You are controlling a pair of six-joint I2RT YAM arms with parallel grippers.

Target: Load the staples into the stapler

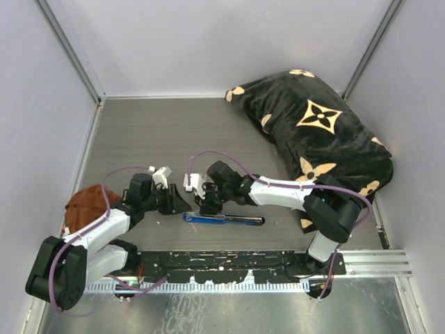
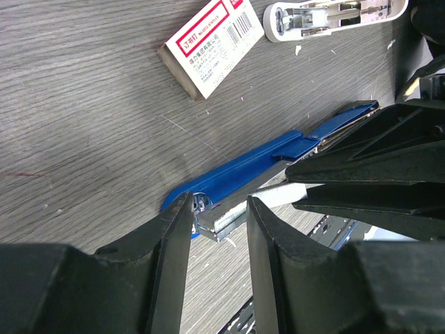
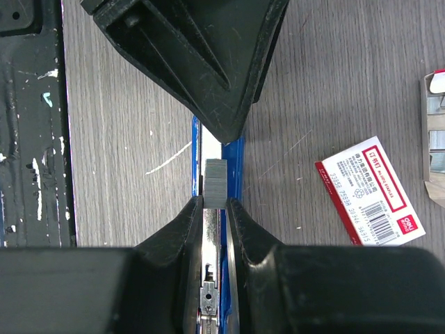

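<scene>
A blue stapler (image 1: 212, 219) lies open on the table, its metal channel (image 3: 210, 243) facing up. In the right wrist view, my right gripper is shut on a short grey staple strip (image 3: 215, 182), which lines up over that channel. Whether the strip touches the channel, I cannot tell. The strip (image 2: 281, 195) also shows in the left wrist view, between the right gripper's black fingers (image 2: 375, 167). My left gripper is open near the stapler's front end, a gap between its fingertips. The channel's metal tip appears in that gap; contact is unclear.
A white and red staple box (image 2: 215, 45) lies beside the stapler. Farther off stands an open tray (image 3: 432, 139) with grey strips. A white-rimmed clear piece (image 2: 334, 17) is near the right arm. A dark cushion (image 1: 313, 132) fills the right side; the back-left table is clear.
</scene>
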